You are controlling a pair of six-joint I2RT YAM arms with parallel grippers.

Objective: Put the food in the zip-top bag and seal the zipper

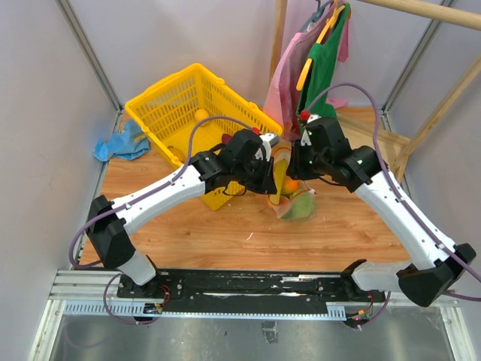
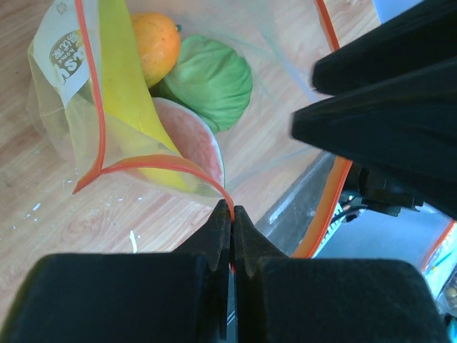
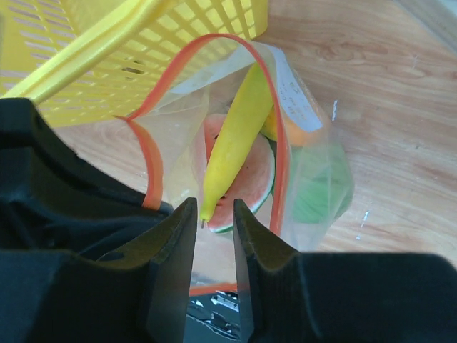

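Note:
The clear zip top bag (image 1: 299,204) with an orange rim stands on the table, its mouth partly open. Inside are a yellow banana (image 3: 240,136), a watermelon slice (image 3: 251,179), an orange fruit (image 2: 155,47) and a green round vegetable (image 2: 212,82). My left gripper is shut on the orange rim at one corner of the mouth. Over the mouth, close to the left one, hangs my right gripper, open; the banana's tip shows beyond its fingers, and a rim strip runs behind one fingertip. Whether it touches the rim I cannot tell.
A yellow basket (image 1: 169,89) stands behind and left of the bag, close to the left arm. Pink and green clothes (image 1: 322,75) hang from a wooden rack behind. A blue cloth (image 1: 126,144) lies far left. The front table is clear.

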